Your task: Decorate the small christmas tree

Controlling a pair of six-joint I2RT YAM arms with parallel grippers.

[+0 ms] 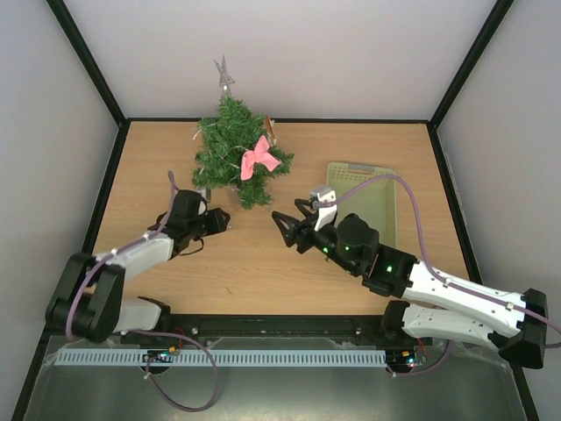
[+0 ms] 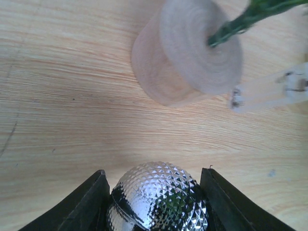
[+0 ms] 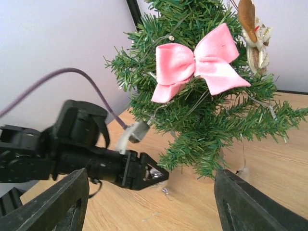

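Observation:
The small tree [image 1: 230, 140] stands at the back left with a pink bow [image 1: 260, 156], a star topper [image 1: 223, 77] and a brown-and-white ornament [image 3: 256, 43]. My left gripper [image 1: 219, 221] is low beside the tree, open around a dimpled silver ball [image 2: 156, 197], near the clear base [image 2: 185, 53] in the left wrist view; whether the fingers touch the ball is unclear. My right gripper [image 1: 292, 225] hangs right of the tree, fingers apart with nothing between them, facing it in the right wrist view.
A light green basket [image 1: 387, 202] lies on the right of the wooden table, behind the right arm. The front middle of the table is clear. Walls border the sides and back.

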